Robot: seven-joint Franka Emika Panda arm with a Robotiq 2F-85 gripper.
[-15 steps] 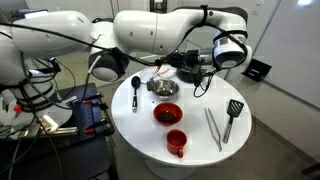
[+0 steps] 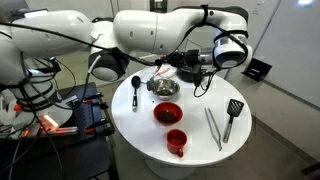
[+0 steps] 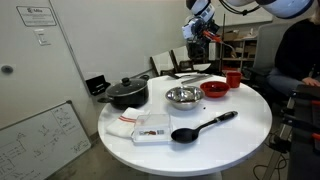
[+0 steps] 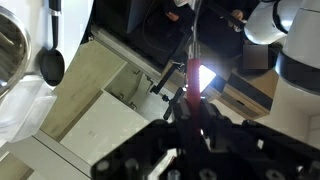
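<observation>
In the wrist view my gripper is shut on a slim item, red near the fingers and silvery farther out. What kind of tool it is, I cannot tell. The gripper is up in the air, away from the tabletop. A red bowl and a red mug stand on the round white table, with a steel bowl beside the red one. The arm hides part of the table's far side in exterior view 1.
A black lidded pot, a clear box, a white cloth and a black ladle occupy one side of the table. A black spatula and tongs lie opposite. The front of the table has the red mug on it.
</observation>
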